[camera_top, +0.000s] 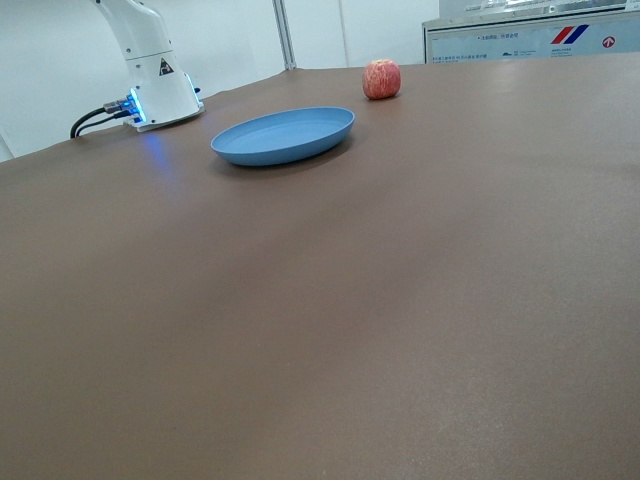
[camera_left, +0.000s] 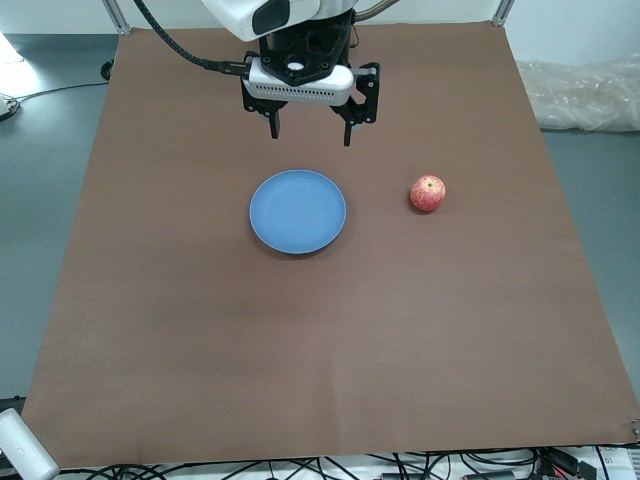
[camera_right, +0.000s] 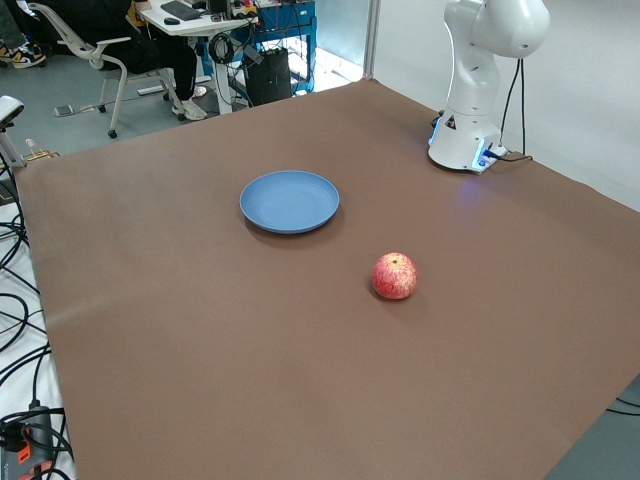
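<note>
My gripper (camera_left: 310, 134) hangs at the top of the left view, above the far half of the table, its two black fingers spread apart with nothing between them. In that view a blue plate (camera_left: 298, 211) lies below it, with a red apple (camera_left: 427, 193) to the plate's right. The top view shows the plate (camera_top: 282, 135) flat and the apple (camera_top: 381, 79) upright beyond it. In the right view the apple (camera_right: 394, 275) sits apart from the plate (camera_right: 289, 202); the gripper is out of that view.
The brown tabletop (camera_left: 320, 340) is otherwise bare. The arm's base (camera_right: 462, 140) stands at its edge in the right view. Cables and equipment lie beyond the table's edges, outside the working surface.
</note>
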